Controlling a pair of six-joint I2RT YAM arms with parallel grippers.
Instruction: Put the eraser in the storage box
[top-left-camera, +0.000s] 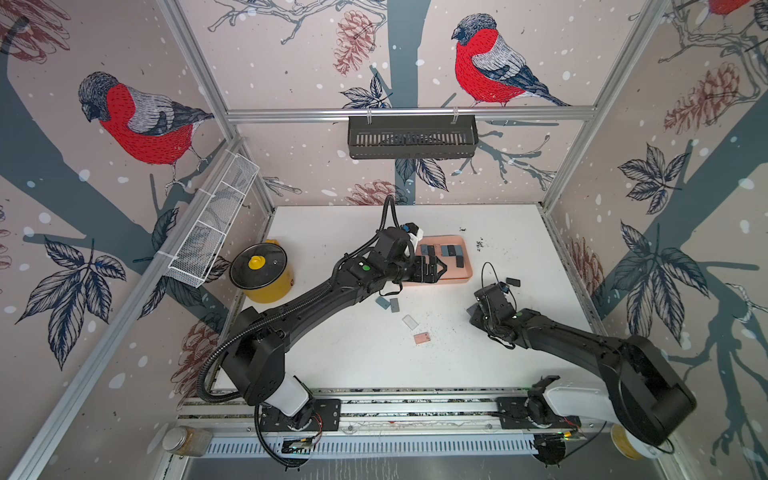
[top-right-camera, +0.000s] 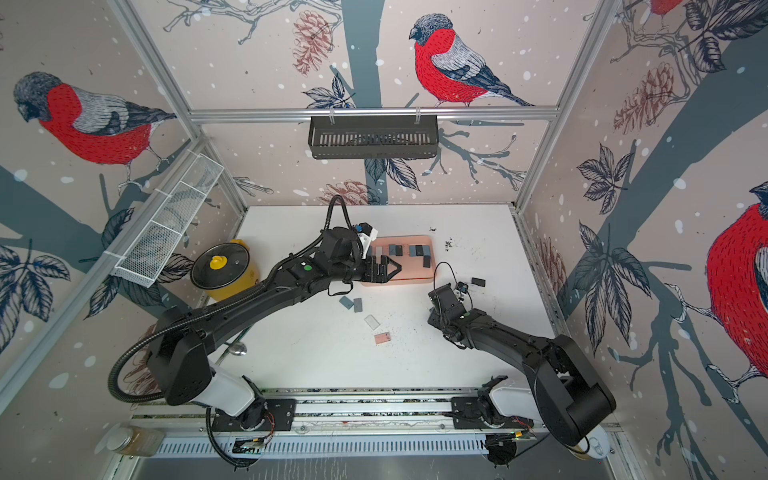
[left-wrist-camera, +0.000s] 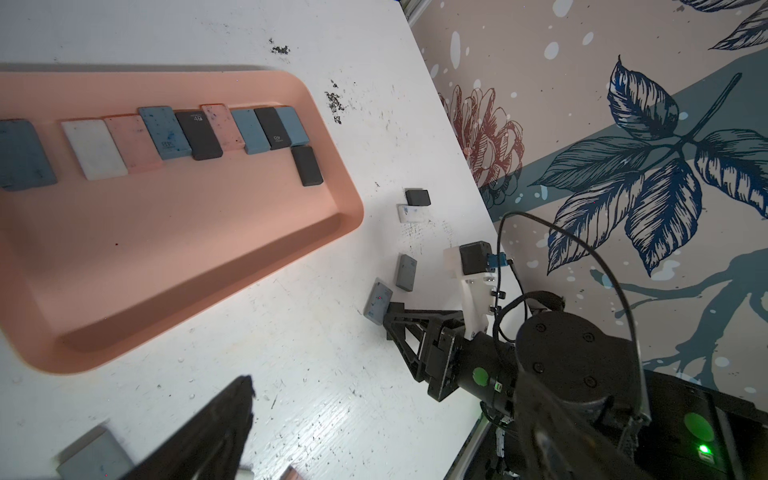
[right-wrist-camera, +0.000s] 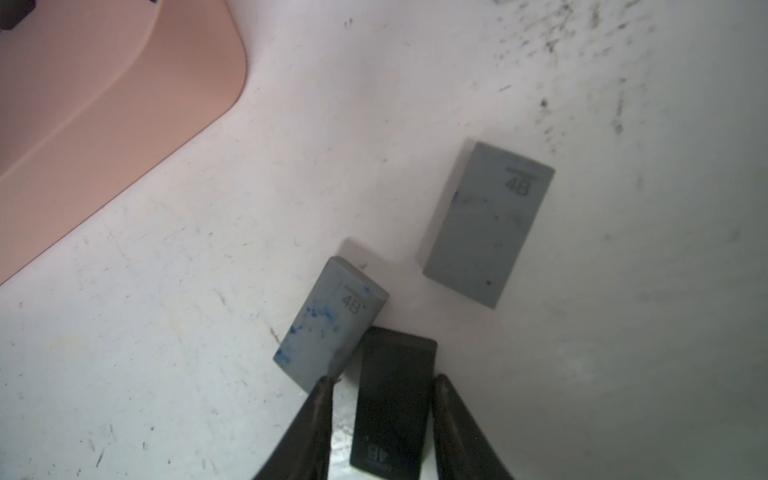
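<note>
In the right wrist view, a black eraser (right-wrist-camera: 393, 404) lies on the table between the parted fingers of my right gripper, beside two grey erasers (right-wrist-camera: 488, 224). The pink storage box (left-wrist-camera: 176, 232) holds a row of erasers along its far side. My left gripper (top-left-camera: 429, 270) stands open above the table by that box, with nothing seen between its fingers.
Loose erasers (top-left-camera: 421, 337) lie on the table in front of the box. A yellow pot (top-left-camera: 272, 284) stands at the left, a black rack (top-left-camera: 412, 152) hangs at the back. The table's front area is mostly clear.
</note>
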